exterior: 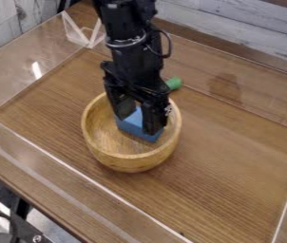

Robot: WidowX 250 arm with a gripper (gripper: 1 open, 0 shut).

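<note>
A black robot arm reaches down from the top center to a round light-wooden bowl (108,152) in the middle of the table. Its gripper (136,112) hangs over the bowl, fingers straddling the space above a blue block (140,129) that lies inside. Whether the fingers touch the block or how wide they stand is hard to tell, as dark parts overlap.
A small green object (173,84) lies behind the bowl to the right. The wooden table (229,180) is clear at right and left. A pale edge or wall runs along the left, with a dark cable at the lower left.
</note>
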